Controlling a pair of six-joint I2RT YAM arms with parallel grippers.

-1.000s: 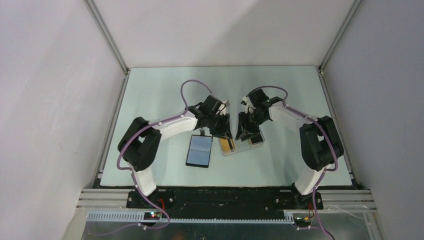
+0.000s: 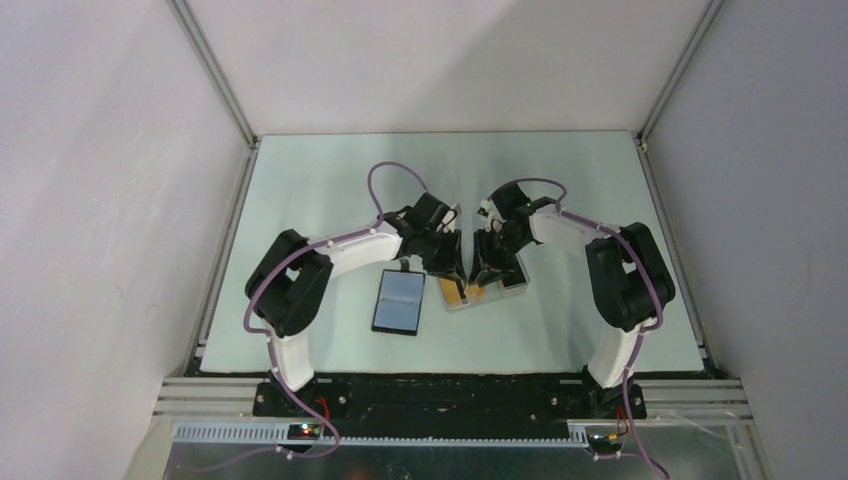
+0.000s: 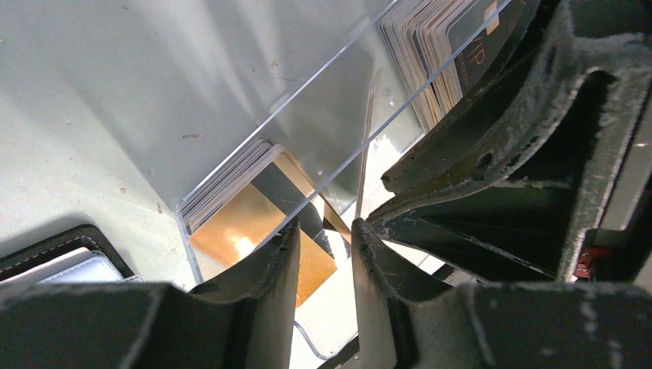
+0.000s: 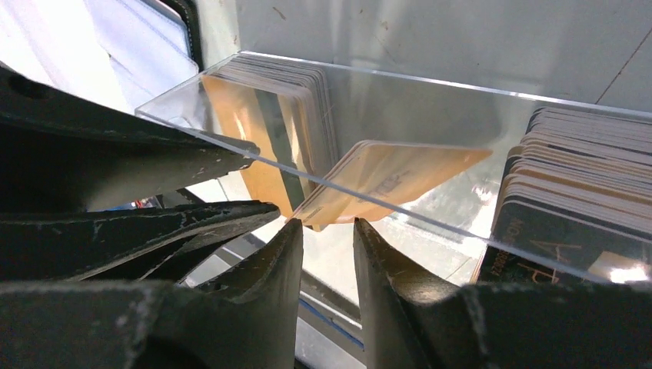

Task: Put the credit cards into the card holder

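Observation:
In the top view, a clear box (image 2: 492,299) stands between the arms, and the card holder (image 2: 398,301) lies left of it. Inside the box, a stack of gold cards (image 4: 229,108) fills the left end. A single gold card leans away from that stack, seen nearly edge-on in the left wrist view. My left gripper is partly open at the gold stack. My right gripper is partly open by the loose card's lower edge. Whether either touches that card, I cannot tell.
Black cards (image 4: 565,196) stand stacked in the box's right end. The box's clear wall edge (image 4: 430,81) runs close to the fingers. Both grippers crowd together over the box, nearly touching. Open table lies behind and to both sides.
A gold card now shows apart from the gold stack, in the gap between the grippers. Both arms have moved slightly; the right gripper has shifted a little left. The card holder has not moved.

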